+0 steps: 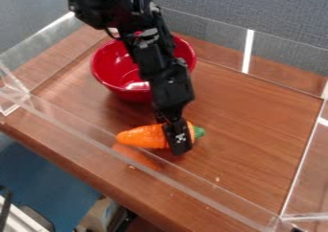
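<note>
An orange carrot with a green tip lies on the wooden table, left to right, near the front. My black gripper is down over the carrot's right part, close to the green end; whether its fingers are closed on it is hard to tell. Behind the arm, a red bowl stands at the back left.
Clear low walls border the table. The wood to the right of the carrot is bare. Beyond the front left edge lie the blue floor and some clutter.
</note>
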